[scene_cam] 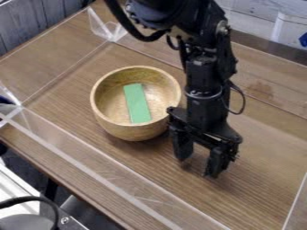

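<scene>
My black gripper (202, 153) is low over the wooden table, right of and slightly in front of a round wooden bowl (111, 99), its fingers open; I see nothing held between them. In the bowl lies a green rectangular object (136, 103). Part of the bowl's right side is close behind my arm.
The wooden table (258, 180) has free room to the right and in front. Clear plastic edging runs along the left, a clear piece stands at the back left, and a black cable and white object sit at the bottom left corner.
</scene>
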